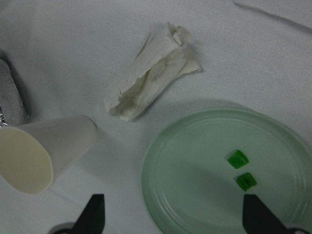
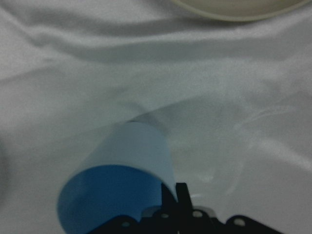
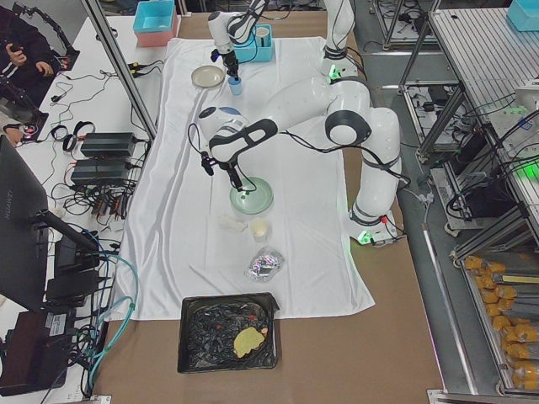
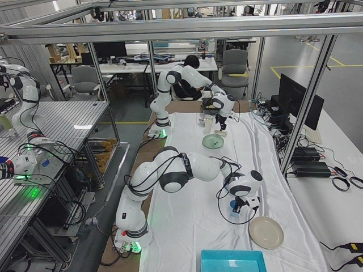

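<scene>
My left gripper stands open above a green plate point(image 1: 192, 151) holding two small green pieces point(image 1: 238, 159). Beside the plate a white cup point(image 1: 68, 141) stands upright, and above it in the left wrist view is a crumpled paper point(image 1: 148, 73). My right gripper is shut on the rim of a blue cup point(image 2: 107, 195), tilted toward the camera in the right wrist view and near a beige plate point(image 4: 266, 232).
A black lined tray point(image 3: 226, 353) sits at the near edge in the camera left view, in front of a foil packet point(image 3: 265, 263). A blue bin point(image 4: 232, 260) is at the other end. The cloth between is mostly clear.
</scene>
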